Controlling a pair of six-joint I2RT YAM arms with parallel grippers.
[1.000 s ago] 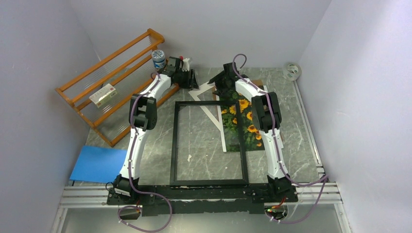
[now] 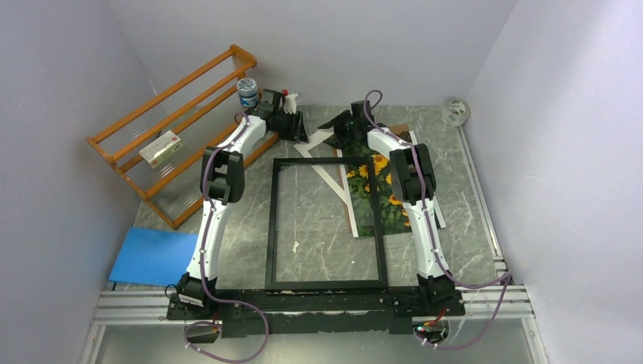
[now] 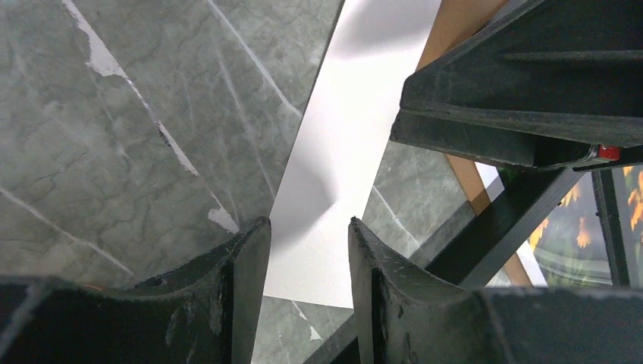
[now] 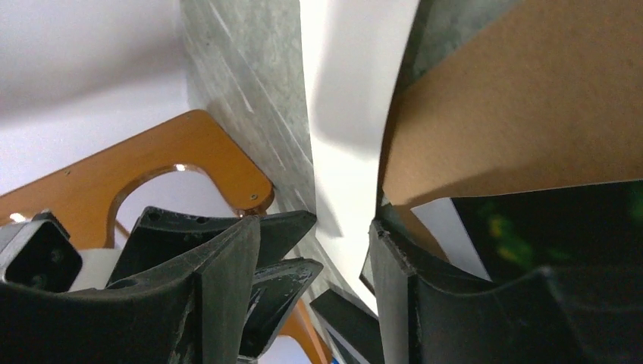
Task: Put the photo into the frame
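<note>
The black frame (image 2: 269, 220) lies on the floor; the sunflower photo (image 2: 394, 216) lies on a brown backing board (image 4: 515, 106), partly under its right side. A white strip (image 2: 324, 174) runs behind the frame. My left gripper (image 2: 298, 130) is low at the strip's end, its fingers either side of the white card; whether it grips cannot be told. My right gripper (image 2: 337, 130) is beside it on the right, fingers apart over the white strip.
A wooden rack (image 2: 174, 220) with a jar (image 2: 247, 89) and a box (image 2: 161, 149) stands at left. A blue mat (image 2: 152, 254) lies front left; a white roll (image 2: 454, 111) sits back right.
My right gripper has shifted slightly left toward the left gripper. The photo and white strip have moved slightly. The left arm looks still.
</note>
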